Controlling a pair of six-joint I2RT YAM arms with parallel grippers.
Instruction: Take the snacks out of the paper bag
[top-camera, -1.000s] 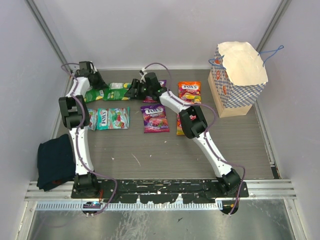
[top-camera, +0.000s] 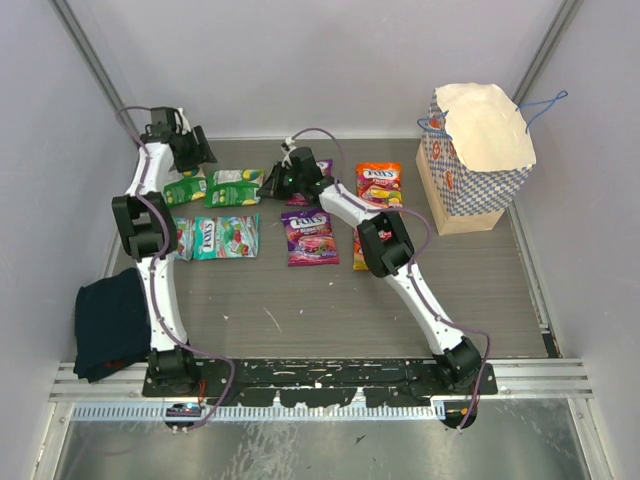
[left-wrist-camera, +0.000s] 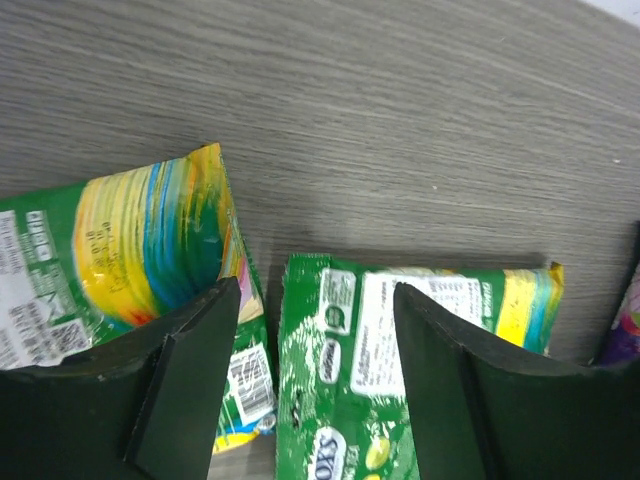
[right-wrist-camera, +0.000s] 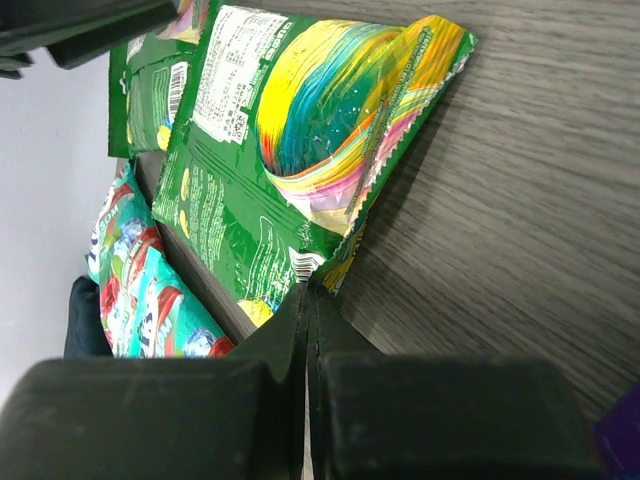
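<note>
Green snack packets (top-camera: 228, 193) lie at the back left, seen close in both wrist views (left-wrist-camera: 380, 330) (right-wrist-camera: 230, 190). My left gripper stands open above two of them, nothing held. My right gripper is shut, its tips at the edge of a green packet; I cannot tell whether anything is pinched. Teal packets (top-camera: 222, 236), purple packets (top-camera: 312, 236) and orange-red packets (top-camera: 378, 182) also lie on the table. The checked paper bag (top-camera: 472, 185) stands at the right, its top flaps spread.
The bag is in a shallow cardboard box (top-camera: 468, 225). A dark folded cloth (top-camera: 108, 325) lies at the left front. The front middle of the grey table (top-camera: 310, 320) is clear. Walls border the back and sides.
My left gripper has moved left and toward the back, lifting away from the green packets. My right gripper has shifted slightly at the middle green packet.
</note>
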